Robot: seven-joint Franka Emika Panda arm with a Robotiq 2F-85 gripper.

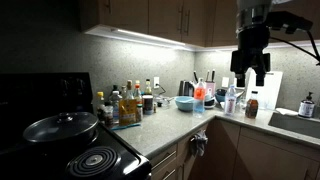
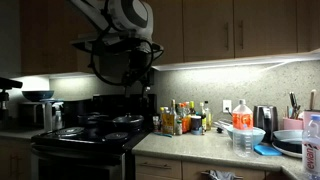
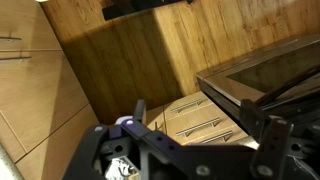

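Note:
My gripper (image 1: 250,82) hangs high above the counter at the right in exterior view 1, its two fingers apart and nothing between them. From the other side, the gripper (image 2: 137,82) appears in front of the upper cabinets, over the stove area. The wrist view looks down past the gripper onto the wooden floor (image 3: 135,65) and cabinet fronts. No object is close to the fingers. A dark lidded pan (image 1: 62,127) sits on the black stove (image 1: 120,160). Several bottles (image 1: 128,108) stand grouped on the counter beside it.
Along the counter (image 1: 165,127) are a light blue bowl (image 1: 184,104), an orange-tinted bottle (image 2: 242,130), a clear water bottle (image 2: 311,148) and a brown bottle (image 1: 252,106). Upper cabinets (image 2: 205,35) overhang the back. Bare counter lies between the bottle group and the bowl.

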